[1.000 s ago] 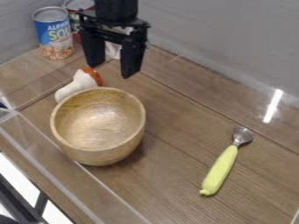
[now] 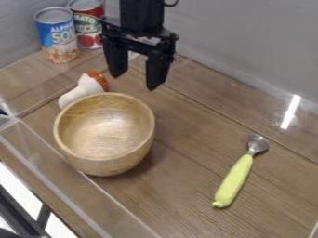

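The black gripper [image 2: 138,61] hangs open in the upper middle of the camera view, its two fingers pointing down with nothing seen between them. Below it to the left stands a wooden bowl [image 2: 106,139], empty. A white object with an orange end [image 2: 81,91] lies on the table behind the bowl's left side. A spoon with a pale yellow-green handle [image 2: 233,179] lies at the right front.
An ALPHA soup can [image 2: 58,35] and a red can [image 2: 88,20] stand at the back left by the wall. The table's middle and right are mostly clear [image 2: 205,125]. A rail edge runs along the left front.
The gripper has shifted to the right over the last second. The objects on the table look unmoved.
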